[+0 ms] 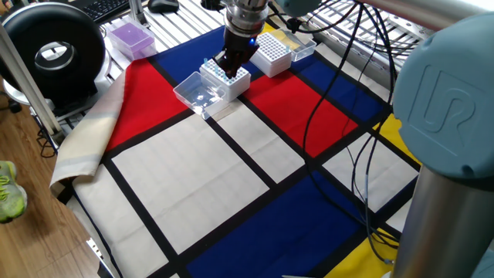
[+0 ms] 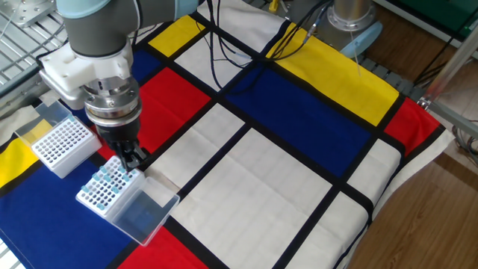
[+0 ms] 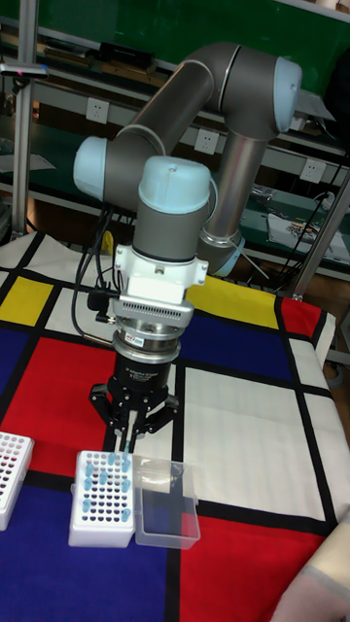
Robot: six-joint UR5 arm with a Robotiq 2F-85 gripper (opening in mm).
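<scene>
A white tip rack (image 3: 101, 518) holds several pale blue pieces (image 3: 88, 469) standing in some of its holes; many other holes are empty. Its clear lid (image 3: 165, 518) hangs open to one side. My black gripper (image 3: 125, 448) points straight down over the rack's edge nearest the arm, its fingertips close together just above or among the blue pieces there. Whether one of these pieces is between the fingers is too small to make out. In exterior view 2 the gripper (image 2: 133, 166) is at a corner of the same rack (image 2: 110, 187), near the lid's hinge side.
A second white rack (image 2: 66, 146) stands beside the first, its holes showing no blue pieces, its clear lid (image 1: 299, 46) open. A purple-lidded box (image 1: 132, 38) sits at the table's edge. Black cables (image 1: 359, 116) hang by the arm. Much of the patterned cloth (image 1: 193, 177) is bare.
</scene>
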